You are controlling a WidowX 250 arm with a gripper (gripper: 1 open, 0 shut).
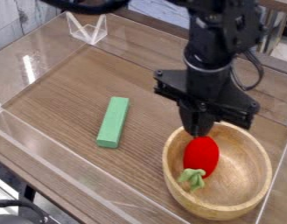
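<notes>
My gripper [206, 107], a dark mechanism, hangs above a tan bowl [254, 184] at the lower right, its fingers close together, with nothing seen between them. In the bowl lies a red oval object [201, 154] with a pale green piece [192, 178] at its lower end, just below the gripper. A green bar [112, 122] lies on the wooden table to the left.
A small clear plastic piece [87, 24] stands at the back left. The table [64, 96] is largely bare on the left and around the green bar.
</notes>
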